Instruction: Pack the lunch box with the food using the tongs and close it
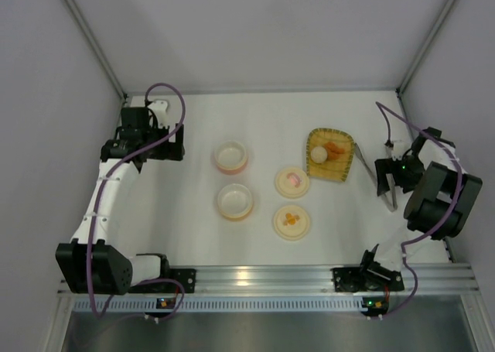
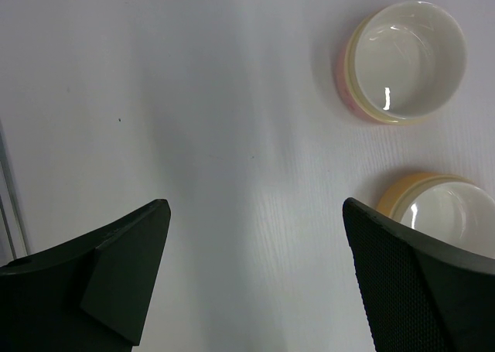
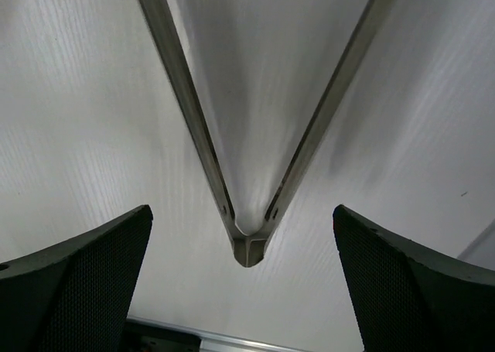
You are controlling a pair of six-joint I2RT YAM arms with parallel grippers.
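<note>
Two white bowls with coloured outsides, the upper (image 1: 230, 155) (image 2: 406, 58) and the lower (image 1: 234, 201) (image 2: 448, 217), stand mid-table. Two round lids, one with a pink motif (image 1: 292, 182), one with an orange (image 1: 291, 222), lie right of them. A yellow tray (image 1: 344, 166) holds a pale round item and orange food. Steel tongs (image 1: 375, 180) (image 3: 178, 73) lie right of it. My open right gripper (image 1: 386, 174) hangs over the tongs' hinge end, nothing in its grasp. My left gripper (image 1: 167, 141) is open and empty at the left, away from the bowls.
The table's back strip (image 1: 271, 112) and its left part between arm and bowls are bare. Walls close in the back and both sides; a metal rail (image 1: 263, 272) runs along the front edge.
</note>
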